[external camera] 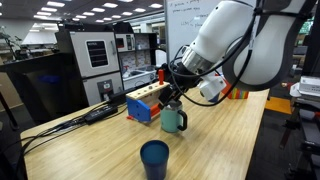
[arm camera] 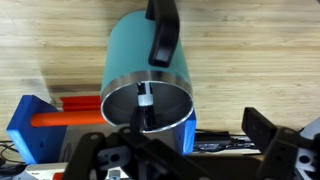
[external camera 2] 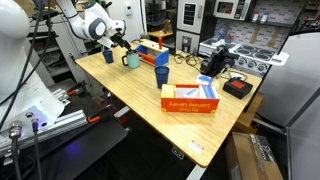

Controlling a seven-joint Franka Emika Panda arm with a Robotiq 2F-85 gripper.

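Observation:
A teal mug (external camera: 170,121) with a black handle stands upright on the wooden table, below my gripper (external camera: 178,97). In the wrist view, the mug (arm camera: 128,55) is seen into its mouth, with the handle (arm camera: 165,32) towards the top. My gripper is open there: the left finger overlaps the mouth, while the right finger (arm camera: 262,132) is outside, right of the rim. A small black-and-white shape shows inside the mug; I cannot tell what it is. Whether either finger touches the mug is unclear.
A dark blue cup (external camera: 155,158) stands nearer the front. Behind the mug is a blue block (external camera: 139,108) beside orange-red parts. An orange box (external camera 2: 190,106) with a white interior stands further along the table. Bare wood surrounds the mug's handle side.

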